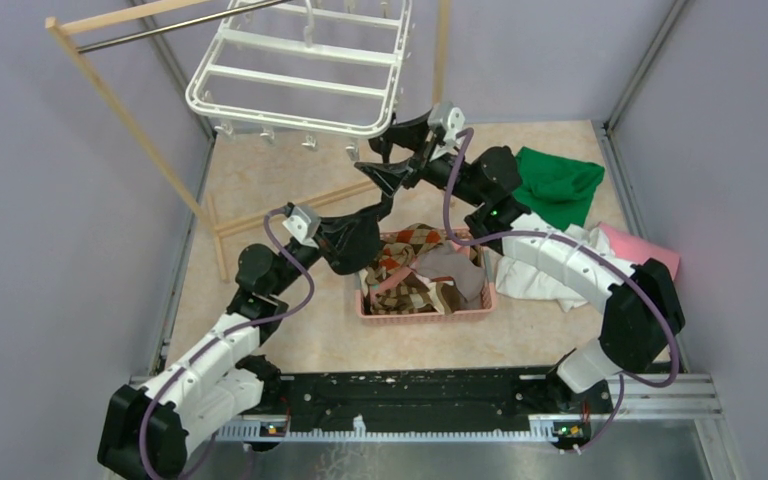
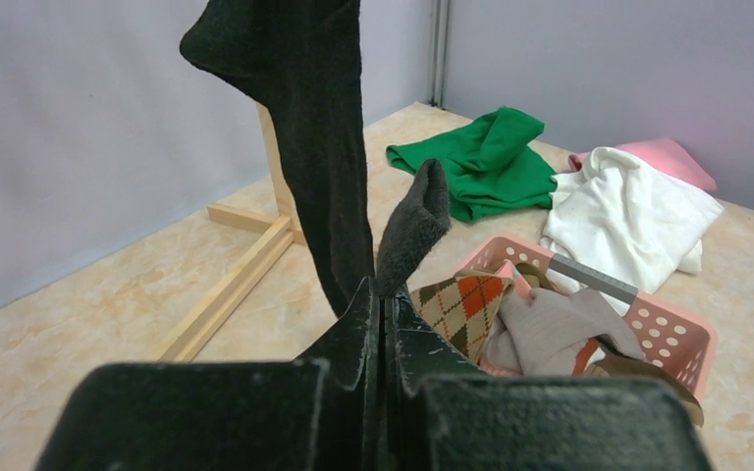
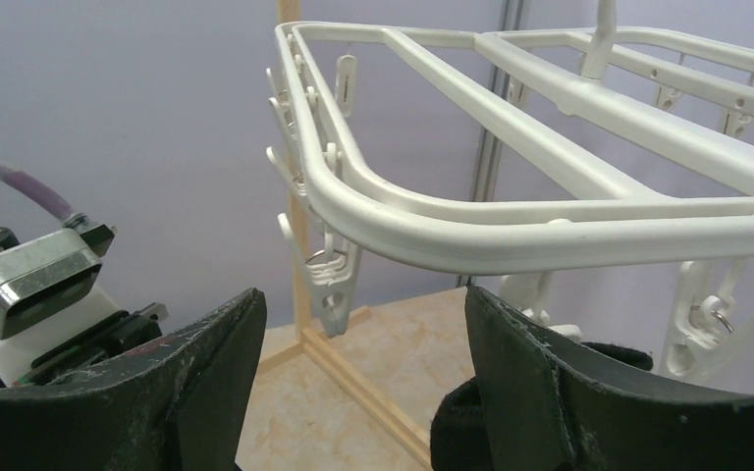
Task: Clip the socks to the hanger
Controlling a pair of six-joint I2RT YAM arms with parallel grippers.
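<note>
The white hanger [image 1: 295, 82] hangs at the upper left in the top view, clips along its edge. In the right wrist view, its corner clip [image 3: 332, 294] shows between the fingers of my open right gripper, with nothing gripped. A black sock [image 2: 319, 137] hangs down in the left wrist view to my left gripper, shut on its lower end; a fuzzy dark fold [image 2: 412, 231] sticks up past the fingertips. Part of the sock [image 3: 461, 422] appears behind my right-hand finger in the right wrist view. Whether a clip holds it there, I cannot tell.
A pink basket [image 1: 425, 318] of patterned and grey socks stands below the arms. Green cloth [image 1: 560, 188], white cloth [image 1: 535, 278] and pink cloth [image 1: 640, 248] lie at the right. Wooden rack bars [image 1: 140, 160] run along the left. The front left tabletop is bare.
</note>
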